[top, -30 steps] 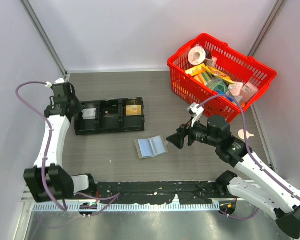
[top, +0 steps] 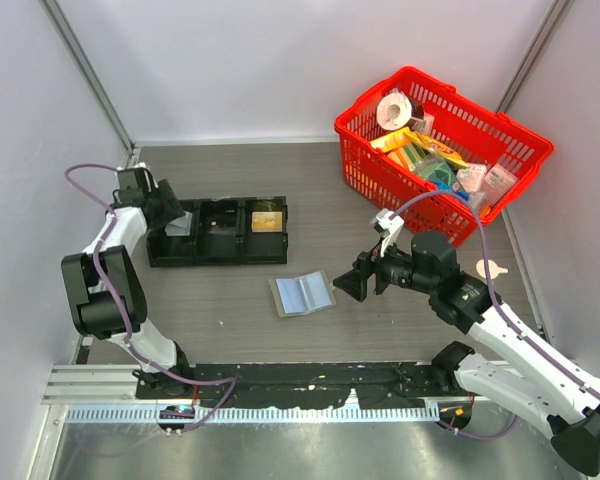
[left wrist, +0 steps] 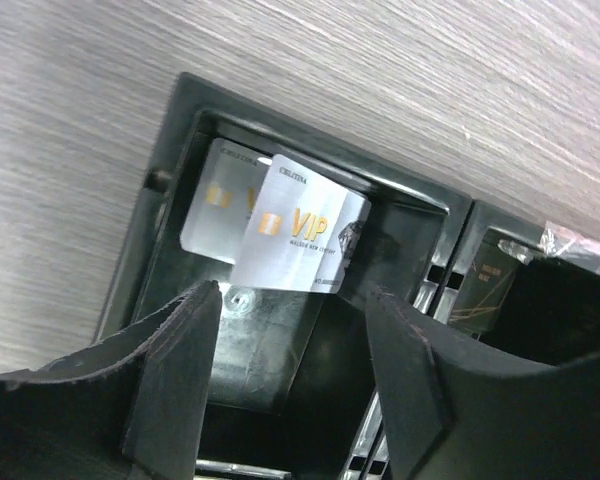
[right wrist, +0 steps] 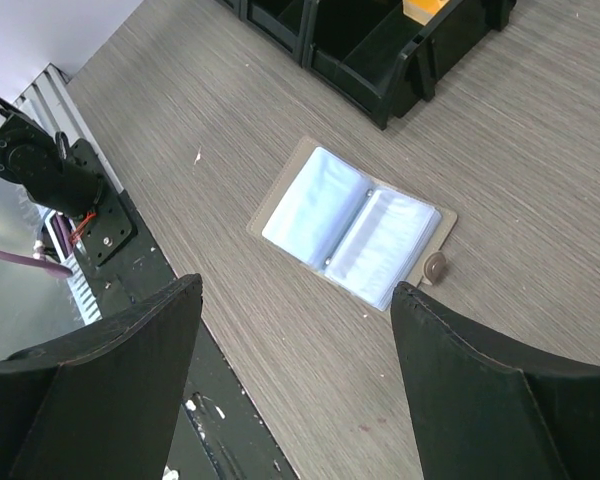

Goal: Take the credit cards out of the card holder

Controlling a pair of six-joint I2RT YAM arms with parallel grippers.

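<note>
Two overlapping silver VIP cards [left wrist: 295, 222] lie at the far end of the left compartment of the black tray [top: 220, 258], the upper one askew over the lower. Above them my left gripper stands open, nothing between its fingers; in the top view it hangs over the tray's left end. The card holder [top: 303, 293] lies spread flat on the table, its clear sleeves showing pale blue with no card visible in them. To its right is my right gripper [top: 355, 282], open and empty, with the holder beyond its fingertips in the right wrist view.
A yellow item [top: 267, 221] sits in the tray's right compartment, and a dark card [left wrist: 483, 290] in the middle one. The full red basket [top: 380, 180] stands at the back right. Bare table surrounds the holder.
The right arm looks nearly still.
</note>
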